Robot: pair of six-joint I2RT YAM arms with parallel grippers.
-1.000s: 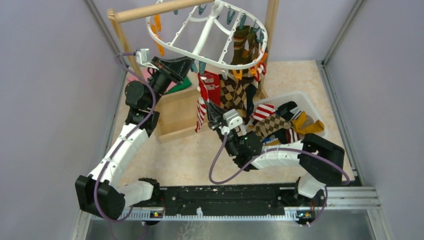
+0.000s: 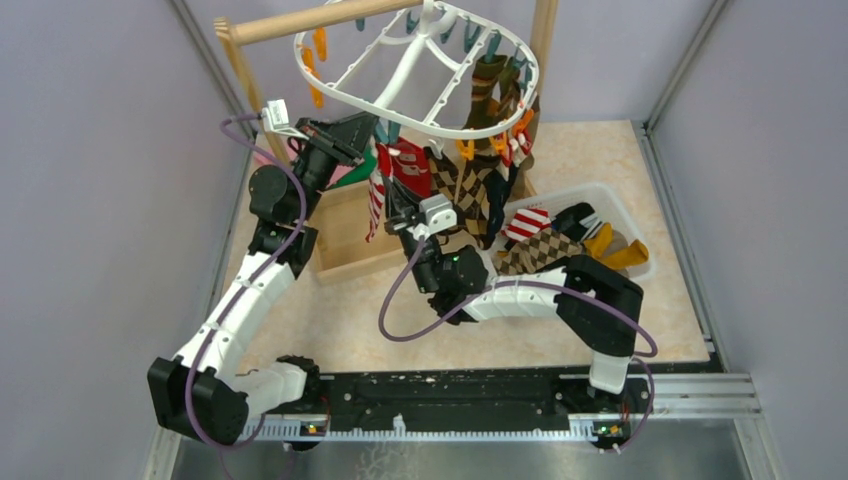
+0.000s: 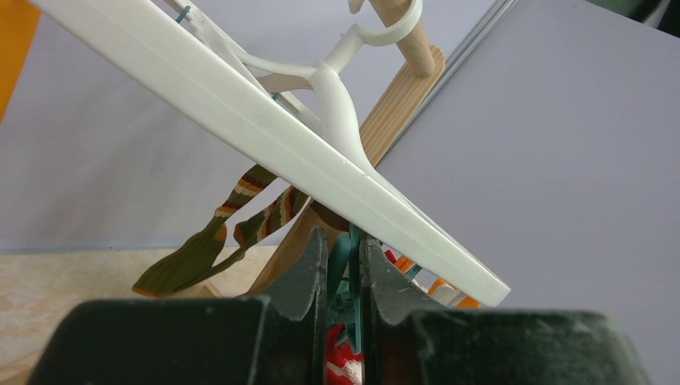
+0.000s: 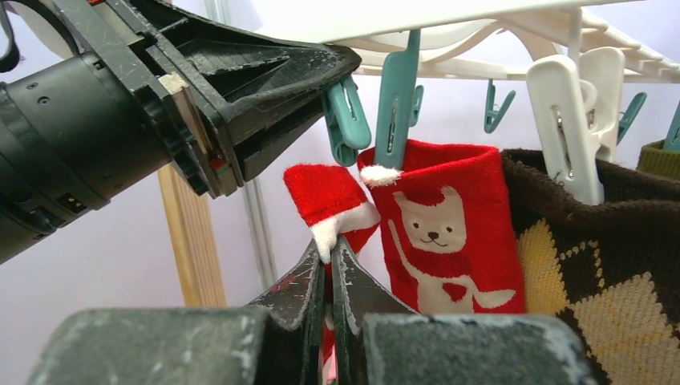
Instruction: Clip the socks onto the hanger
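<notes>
My left gripper is shut on a teal clip point(image 4: 348, 116) under the near rim of the white round hanger point(image 2: 345, 97). The clip's lower end points down. In the right wrist view, my right gripper is shut on a red sock with a white band point(image 4: 327, 196), pinched below its top edge. That top sits just below the held clip, apart from its fingers. Its red-and-white striped lower part point(image 2: 376, 208) hangs down in the top view. Beside it, a red sock with a white bear point(image 4: 453, 241) hangs from another teal clip point(image 4: 397, 108).
A brown argyle sock point(image 4: 633, 273) hangs by a white clip point(image 4: 565, 120) to the right. A white basket point(image 2: 640, 235) with several socks stands at the right. Under the hanger is a wooden tray point(image 2: 345, 235). Orange clips point(image 2: 313, 75) hang at the rim's left.
My right gripper has moved left and slightly up in the top view, carrying the striped sock toward the left gripper. The left arm and hanger have shifted slightly.
</notes>
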